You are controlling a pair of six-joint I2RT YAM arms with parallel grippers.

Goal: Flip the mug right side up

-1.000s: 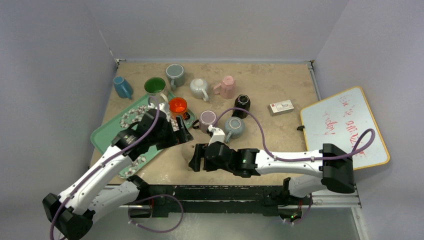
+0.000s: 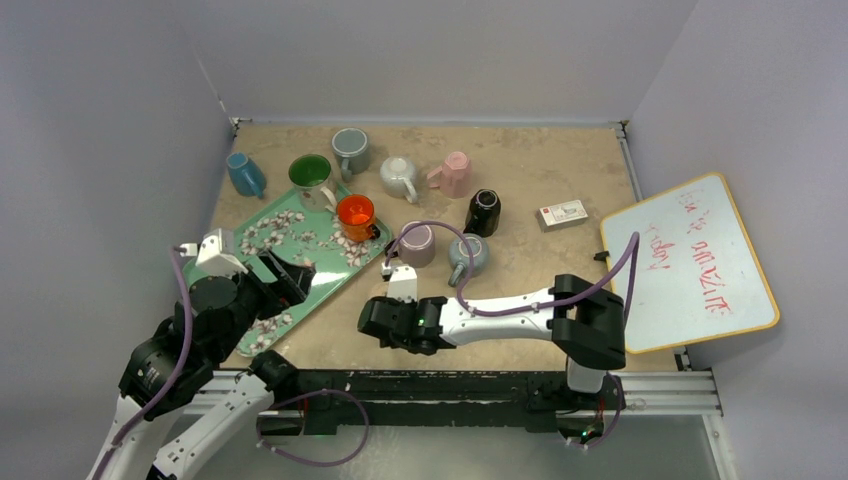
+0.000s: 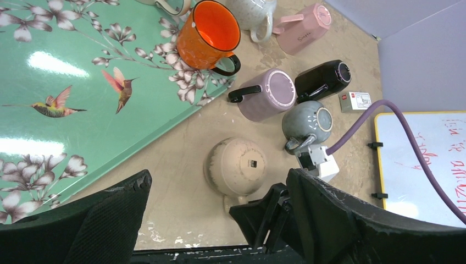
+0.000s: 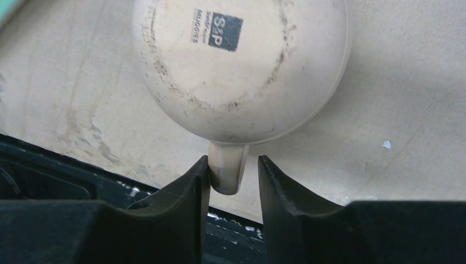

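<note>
An upside-down cream mug (image 3: 236, 162) (image 4: 242, 66) lies on the table near the front edge, its labelled base up and its handle (image 4: 225, 165) toward the front; in the top view my right arm hides it. My right gripper straddles that handle, fingers part open on either side, the left one at or against it. My left gripper is open and empty, raised over the left front of the tray (image 3: 66, 137).
Several mugs crowd the middle and back, including orange (image 2: 355, 215), lilac (image 3: 269, 96), black (image 3: 319, 80) and grey (image 3: 305, 124). A small box (image 2: 560, 215) and a whiteboard (image 2: 690, 260) are on the right.
My left gripper has drawn back toward the left front from over the tray's right part. My right arm has moved left, its gripper coming to where the cream mug lies.
</note>
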